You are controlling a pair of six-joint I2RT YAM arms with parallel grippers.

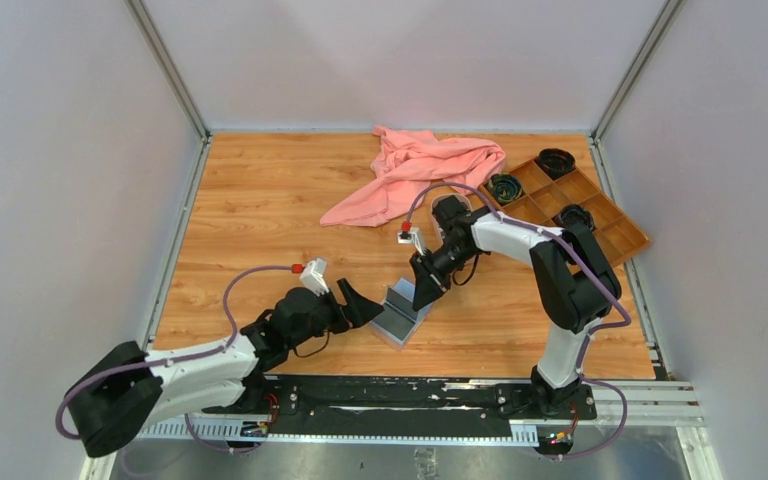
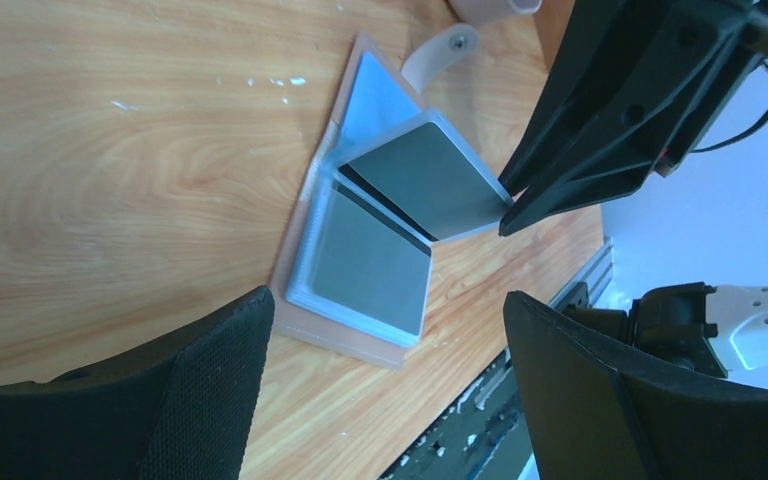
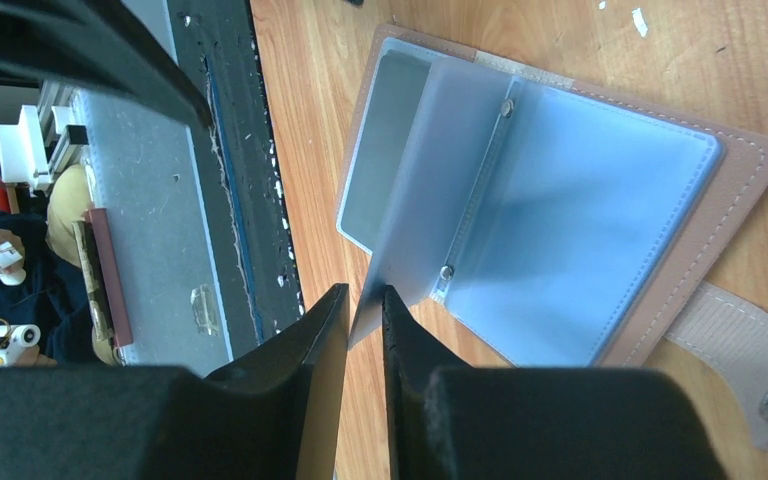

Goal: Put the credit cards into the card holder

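The card holder (image 1: 394,326) lies open on the table, a pinkish-brown cover with clear, bluish sleeve pages (image 3: 580,220). One page (image 2: 425,180) with a dark grey rectangle stands tilted up from the spine. My right gripper has its fingers slightly apart, the edge of that raised page between them. Another dark grey rectangle (image 2: 365,260) shows flat in the near half; whether these are cards or inserts is unclear. Left of the holder, my left gripper (image 1: 362,302) is open with nothing between its fingers. No loose card is visible.
The holder's strap (image 3: 745,345) with a metal snap sticks out on its far side. A pink cloth (image 1: 415,175) lies at the back, and a wooden compartment tray (image 1: 610,215) with dark coils sits at the back right. Bare table lies to the left.
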